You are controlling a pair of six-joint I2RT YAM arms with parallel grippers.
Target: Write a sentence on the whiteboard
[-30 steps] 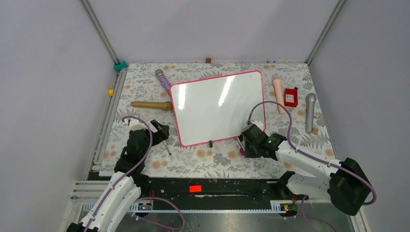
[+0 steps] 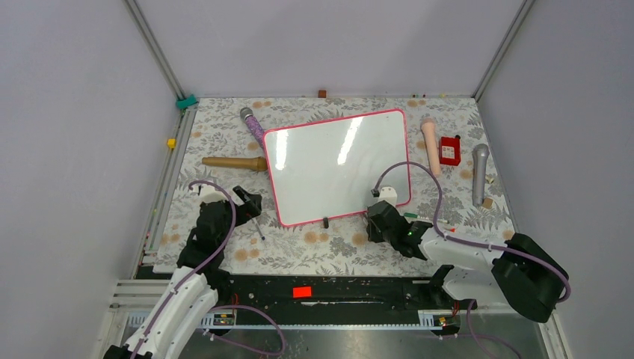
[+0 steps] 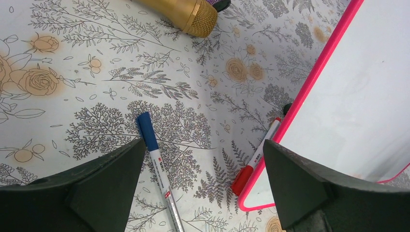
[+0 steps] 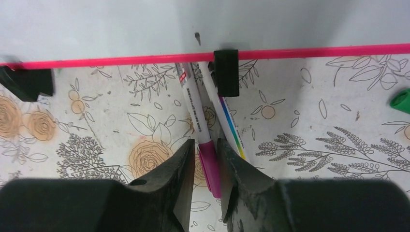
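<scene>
The pink-framed whiteboard (image 2: pixel 336 168) lies on the table, its surface mostly blank in the top view. At its front edge my right gripper is low over a marker with a magenta cap (image 4: pixel 196 108), its narrowly spaced fingertips either side of the cap; whether they grip it is unclear. A white marker with a rainbow stripe (image 4: pixel 228 123) lies beside it. My left gripper stands open at the board's left, above a blue-capped marker (image 3: pixel 158 166) and near a red marker (image 3: pixel 244 176).
Microphones (image 2: pixel 235 163) lie left and right of the board, with a red box (image 2: pixel 449 150) at the right. Black clips (image 4: pixel 226 72) sit on the board's front edge. A green marker (image 4: pixel 401 100) lies at the right. The table's front strip is fairly clear.
The right arm has shifted left and its gripper now covers the markers at the board's front edge. The left arm is practically still.
</scene>
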